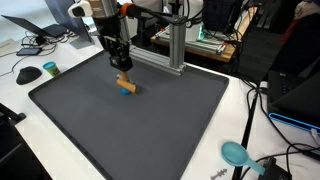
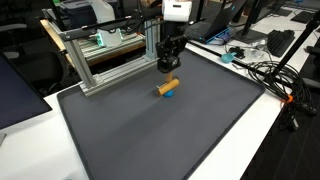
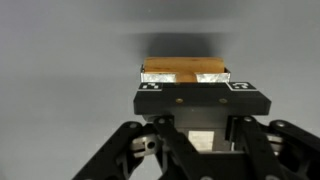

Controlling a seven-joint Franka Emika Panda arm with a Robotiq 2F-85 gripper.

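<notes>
Close to the back of the dark grey mat, my gripper (image 1: 121, 70) points down. It is shut on a wooden piece (image 3: 185, 66), which shows as a flat brown bar between the two finger pads in the wrist view. Below the gripper (image 2: 169, 68), a light-brown wooden rod (image 2: 167, 88) appears tilted, with a small blue object (image 2: 169, 94) right by it. Exterior view 1 shows the same rod (image 1: 126, 84) and blue object (image 1: 126, 92). Whether the held piece and the rod are one part, I cannot tell.
Most of the mat (image 1: 130, 130) is bare. A metal frame (image 2: 118, 75) stands along its back edge. A green cup (image 1: 51, 69) and a black object (image 1: 29, 75) are off the mat, as are a teal object (image 1: 237, 155) and cables (image 2: 270, 70).
</notes>
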